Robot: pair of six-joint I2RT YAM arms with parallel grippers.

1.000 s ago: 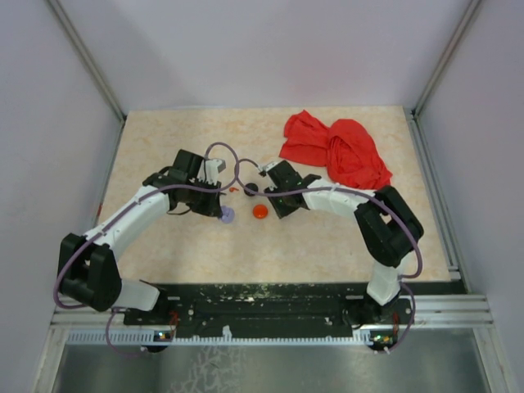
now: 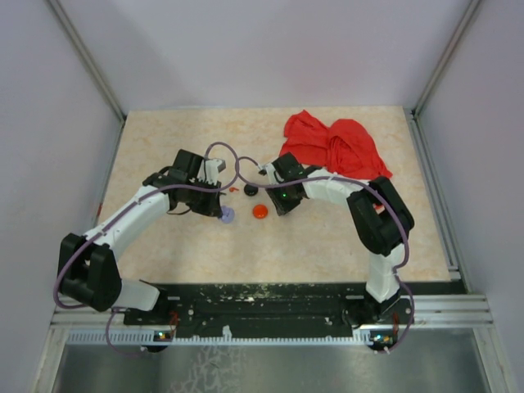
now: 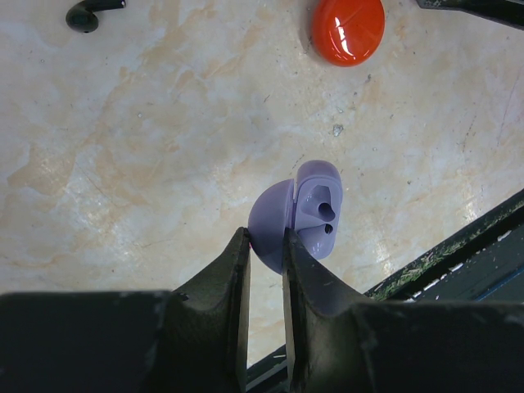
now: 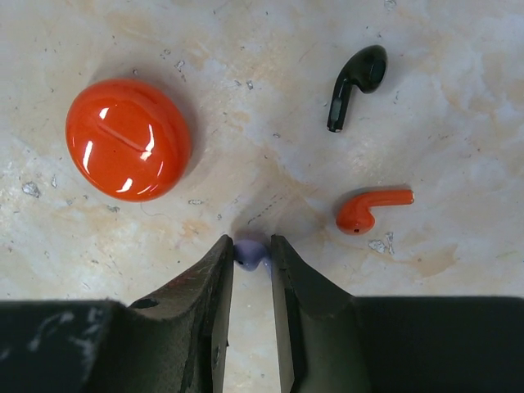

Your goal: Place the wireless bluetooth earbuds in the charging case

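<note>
An open lilac charging case (image 3: 315, 205) with empty earbud slots is held by my left gripper, shut on its rounded lid. In the right wrist view a lilac earbud (image 4: 250, 252) lies on the table between the fingertips of my right gripper, which are narrowly apart around it; whether they grip it is unclear. A red earbud (image 4: 360, 211) lies to its right, and a black earbud (image 4: 360, 74) farther off.
A closed red case (image 4: 127, 139) lies near the right gripper. A black round case (image 2: 250, 190) is at the middle of the table. Red cloth (image 2: 344, 151) covers the back right. The front middle of the table is clear.
The right arm has shifted slightly since about a second ago, its gripper end a little to the right in the top view. The left arm is unchanged.
</note>
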